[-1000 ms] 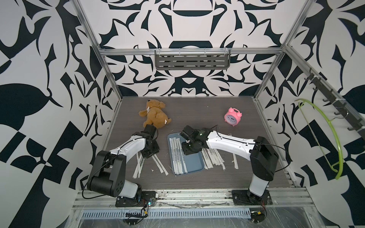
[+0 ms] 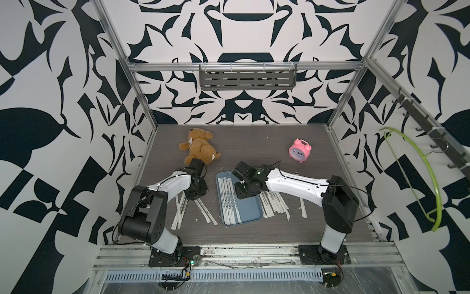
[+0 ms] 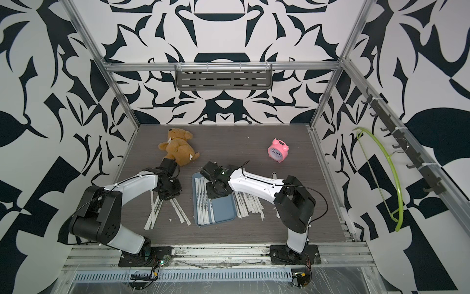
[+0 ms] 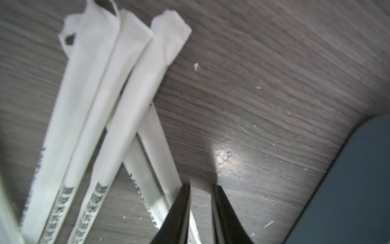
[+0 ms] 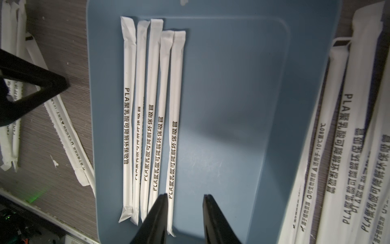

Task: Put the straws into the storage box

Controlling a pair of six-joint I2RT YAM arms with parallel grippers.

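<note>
White paper-wrapped straws lie on both sides of the blue-grey storage box (image 5: 231,81), and several straws (image 5: 152,101) rest side by side along its left half. In the left wrist view a small bunch of straws (image 4: 81,101) crosses over two slanting straws (image 4: 156,142). My left gripper is partly open just above the table; its left finger overlaps the right-hand slanting straw, part of which shows lower in the gap. Nothing is gripped there. Over the box, my right gripper stands open and empty, its left finger overlapping the second straw from the right inside.
More straws (image 2: 274,202) lie right of the box, with a lone straw (image 2: 303,208) farther right. A brown teddy bear (image 2: 200,146) sits behind my left gripper. The pink alarm clock (image 2: 299,150) stands at the back right. The back middle of the table is clear.
My left arm has shifted slightly right and toward the back of the table. The right arm and the straws in the box look unchanged.
</note>
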